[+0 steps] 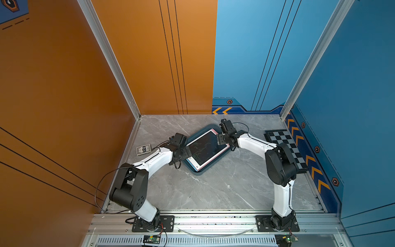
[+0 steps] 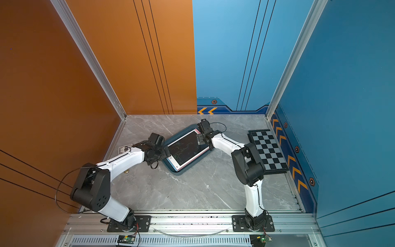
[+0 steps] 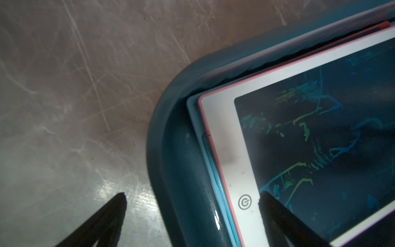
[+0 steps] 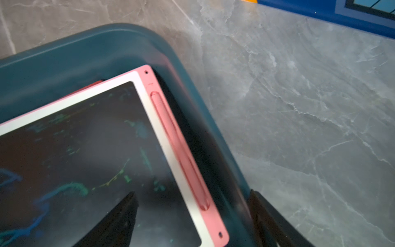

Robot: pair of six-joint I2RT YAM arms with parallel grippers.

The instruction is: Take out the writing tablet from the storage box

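A white-framed writing tablet [image 1: 204, 149] with a dark screen lies inside the teal storage box [image 1: 196, 173]. In the left wrist view, a blue edge shows under the tablet [image 3: 224, 131] along its pink-trimmed short side. My left gripper is open above the box's left end, one finger over the table side, the other over the tablet's corner. My right gripper is open above the opposite end, its fingers on either side of the pink end strip and the box wall as seen from above. Nothing is held.
A black-and-white checkerboard [image 2: 267, 150] lies at the right of the table. A small banknote-like card [image 1: 143, 149] sits at the left. The grey table in front of the box is clear.
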